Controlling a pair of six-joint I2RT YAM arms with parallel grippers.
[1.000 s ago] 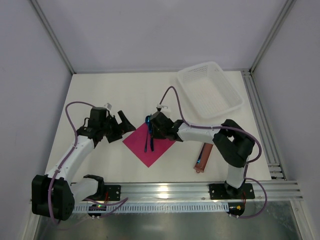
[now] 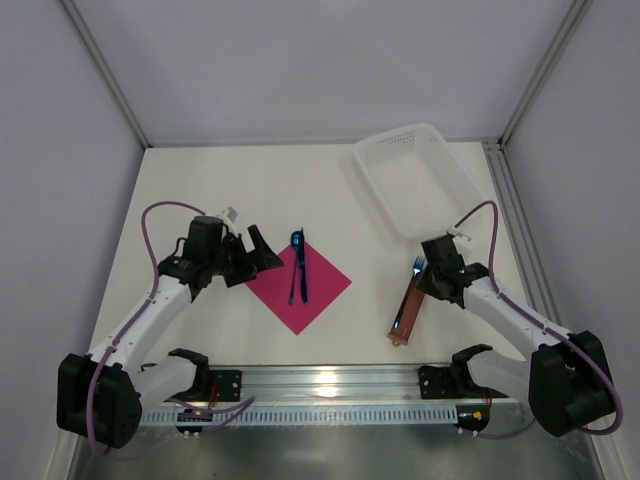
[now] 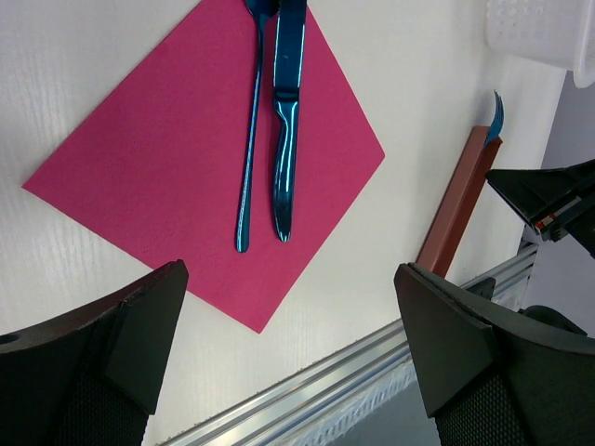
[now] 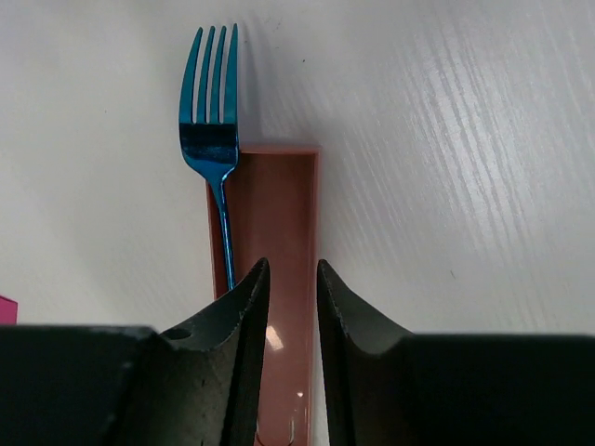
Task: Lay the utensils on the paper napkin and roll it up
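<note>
A magenta napkin (image 2: 268, 290) lies flat, turned cornerwise. On it rest a blue spoon (image 2: 293, 270) and, just right of it, a blue knife (image 2: 303, 268), side by side; the left wrist view shows the knife's blade touching the spoon's head. Over the napkin's left corner my left gripper (image 2: 265, 252) stands open and empty. A blue fork (image 4: 212, 139) lies in a narrow brown tray (image 4: 297, 223), tines past its far end. Above that tray hangs my right gripper, part open with nothing between its fingertips.
The white basket (image 2: 485, 195) stands at the back right, close behind the right gripper. Clear table lies between the napkin and brown tray, and at the back left. A metal rail (image 2: 320, 380) runs along the front edge.
My right gripper has moved right, from over the knife to above the brown tray. The knife now lies free beside the spoon. My left gripper has shifted slightly right.
</note>
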